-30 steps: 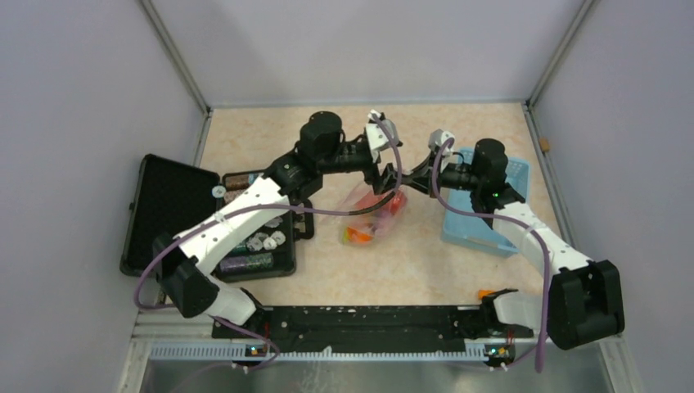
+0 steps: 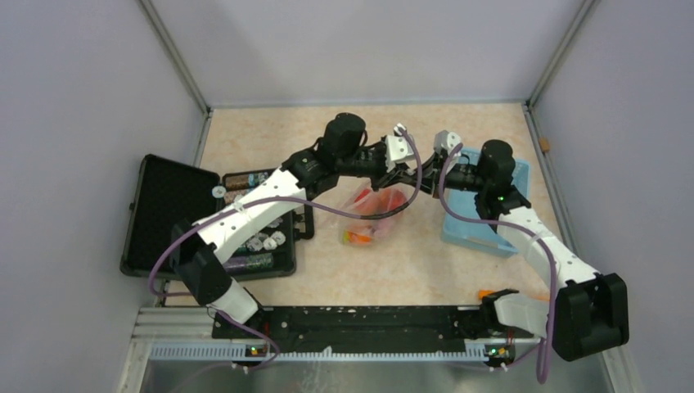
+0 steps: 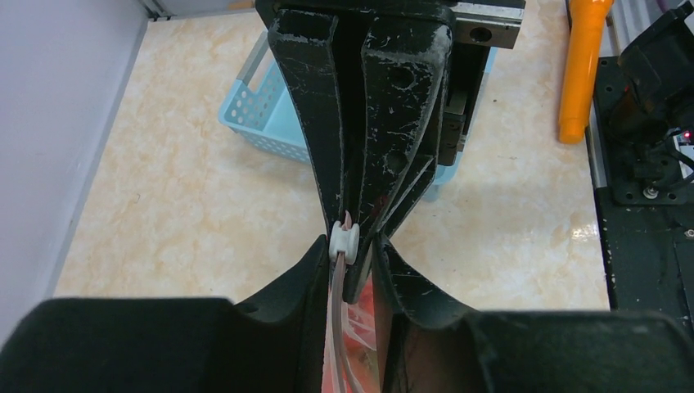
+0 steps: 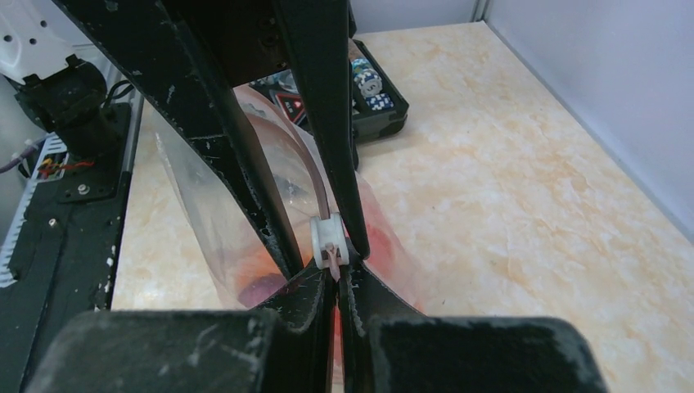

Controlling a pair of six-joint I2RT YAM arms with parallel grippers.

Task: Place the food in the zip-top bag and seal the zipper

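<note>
The clear zip top bag point(image 2: 378, 219) lies mid-table with red and orange food inside. Its white zipper slider point(image 4: 329, 240) sits on the zipper strip point(image 4: 309, 164), close to the strip's end. My right gripper is shut on that end, the thin strip running between its fingertips. From the other side, my left gripper reaches in, part open, one finger on each side of the slider, with a gap visible beside it. In the top view the two grippers meet over the bag, and the arms hide its upper edge.
A light blue basket point(image 2: 481, 239) stands at the right, behind the right arm. An open black case point(image 2: 282, 262) holding poker chips is at the left. An orange object point(image 3: 578, 82) lies near the front right. Bare table stretches in front of the bag.
My left gripper has moved right, closing the distance to the right gripper around the slider. The right arm has shifted slightly to the right. The bag's body stays about where it was.
</note>
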